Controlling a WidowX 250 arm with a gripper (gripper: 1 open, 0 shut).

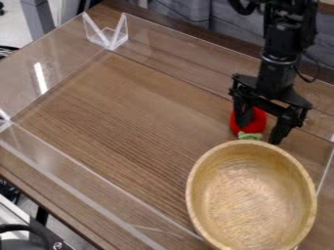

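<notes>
A red round object with a green top [249,126], perhaps a vegetable or toy, lies on the wooden table at the right, just behind a large beige bowl [248,195]. My black gripper [265,119] reaches down over the red object, its fingers on either side of it and partly covering it. Whether the fingers touch it or have closed on it is hard to tell.
A small clear wire or plastic holder [107,31] stands at the back left. The left and middle of the table [104,117] are otherwise bare. The table's edge runs along the lower left.
</notes>
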